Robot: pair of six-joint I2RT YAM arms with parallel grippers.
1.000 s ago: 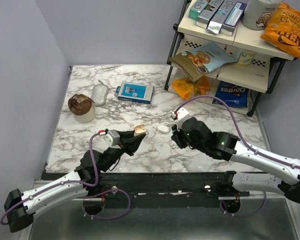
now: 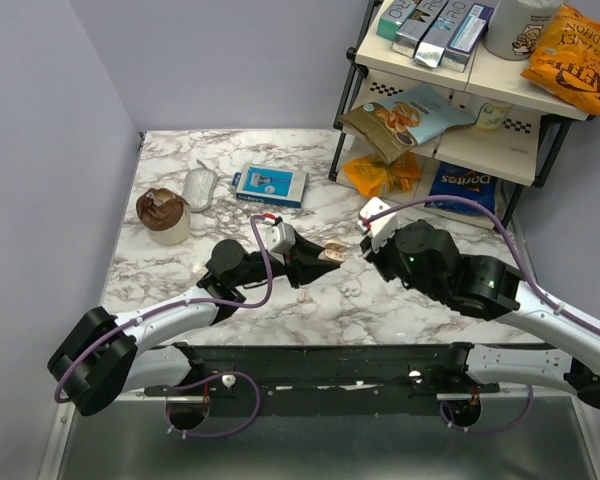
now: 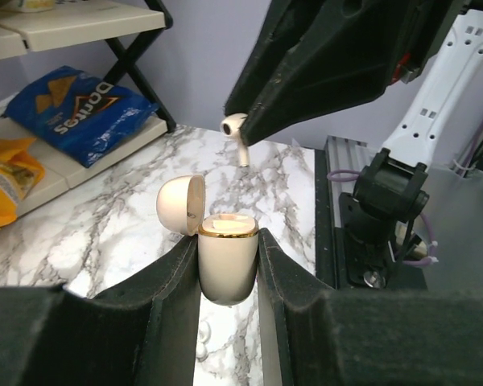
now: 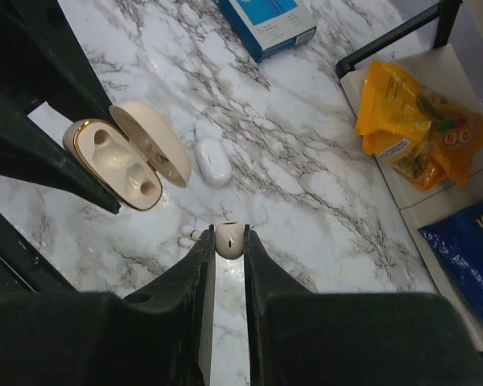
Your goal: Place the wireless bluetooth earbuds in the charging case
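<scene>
The cream charging case [image 3: 227, 269] with a gold rim is gripped by my left gripper [image 2: 318, 264], its lid [image 3: 181, 204] standing open. Two empty sockets show inside the case [image 4: 117, 161] in the right wrist view. My right gripper [image 2: 373, 260] is shut on a white earbud; the left wrist view shows that earbud [image 3: 240, 141] with its stem hanging down, apart from the case and above it. Small white pieces [image 3: 203, 339] lie on the table below, perhaps the other earbud; too small to tell.
A white oval object [image 4: 213, 161] lies on the marble table. A blue-and-white box [image 2: 270, 185], a paper-topped pot [image 2: 164, 216] and a silvery pouch [image 2: 199, 188] stand at the back left. The snack shelf [image 2: 500, 150] occupies the back right.
My left gripper has carried the open case rightward, closer to the right gripper, so the white oval object is now covered in the top view. The right arm has shifted slightly right.
</scene>
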